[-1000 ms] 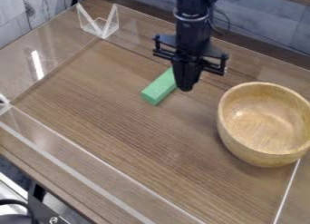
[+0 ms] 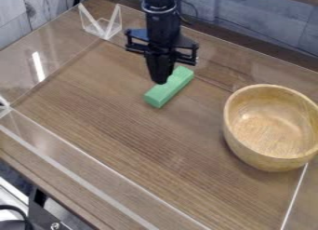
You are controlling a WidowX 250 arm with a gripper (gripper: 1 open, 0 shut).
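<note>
My gripper [image 2: 161, 62] is a dark tool at the top middle of the camera view, its tip just above and behind a green block [image 2: 169, 87]. The block lies flat and diagonal on the wooden table [image 2: 112, 150]. The gripper looks shut, with nothing visible between its fingers.
A large tan bowl [image 2: 269, 131] sits at the right. Clear plastic pieces stand at the top left and the left edge. The front of the table is clear.
My gripper has moved left over the past second, from right of the green block to just behind it. The block and bowl look unmoved.
</note>
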